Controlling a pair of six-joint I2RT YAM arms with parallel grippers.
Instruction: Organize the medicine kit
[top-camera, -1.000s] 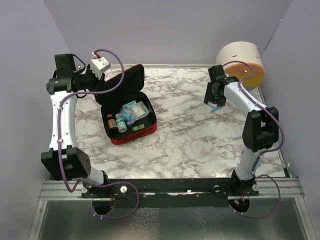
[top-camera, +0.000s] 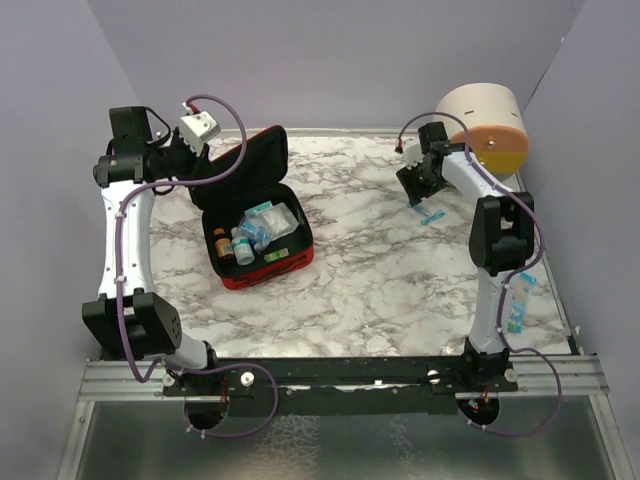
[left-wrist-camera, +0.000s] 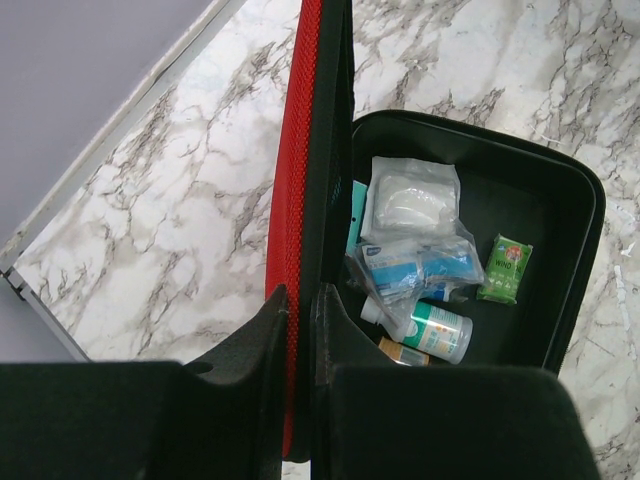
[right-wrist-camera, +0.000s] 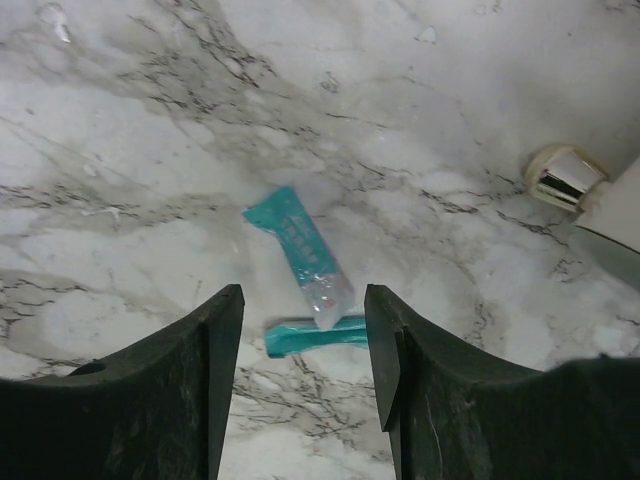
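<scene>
The medicine kit (top-camera: 260, 275), black with red trim, is open at the left, holding bottles, gauze (left-wrist-camera: 410, 200), blue packets and a green pack (left-wrist-camera: 505, 268). My left gripper is shut on the raised lid's edge. On the right, my open right gripper hangs over two teal strips, one lying lengthwise (right-wrist-camera: 305, 250), the other crosswise (right-wrist-camera: 300, 340), with nothing between its fingers.
A cream cylindrical container (top-camera: 470, 105) with an orange end stands at the back right. A blue-and-clear packet (top-camera: 520, 305) lies at the right edge. The middle of the marble table is clear.
The right gripper has shifted toward the back and sunk lower over the strips in the last moment. The left gripper and kit are unchanged.
</scene>
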